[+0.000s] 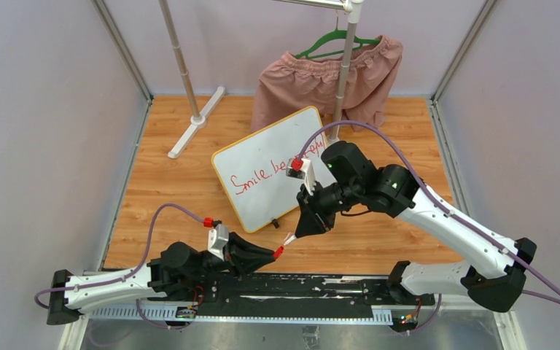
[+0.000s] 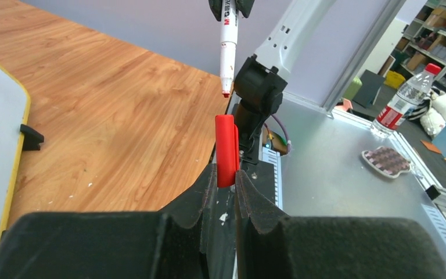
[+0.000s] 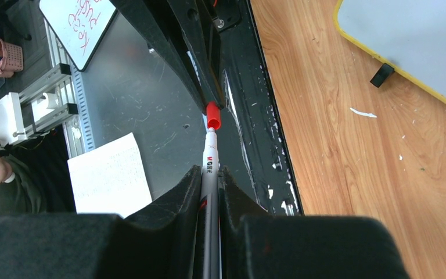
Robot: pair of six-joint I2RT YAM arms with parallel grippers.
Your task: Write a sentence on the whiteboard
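Observation:
On the wooden table lies the whiteboard (image 1: 266, 193), tilted in the top view, with red writing (image 1: 259, 179) that begins "Smile"; my right arm covers part of it. My left gripper (image 1: 274, 255) is shut on the red cap (image 2: 225, 151), whose open end faces the marker. The white marker (image 3: 210, 157) is held by my right gripper (image 1: 297, 233), its tip pointing at the cap. Tip and cap are very close in the right wrist view; the left wrist view shows a gap between the marker (image 2: 228, 52) and the cap.
A rack post (image 1: 345, 73) with pink shorts (image 1: 299, 80) on a green hanger stands behind the board. A black clip (image 1: 275, 222) sits at the board's lower edge. Bare wooden table (image 1: 386, 248) lies to the right, under the right arm.

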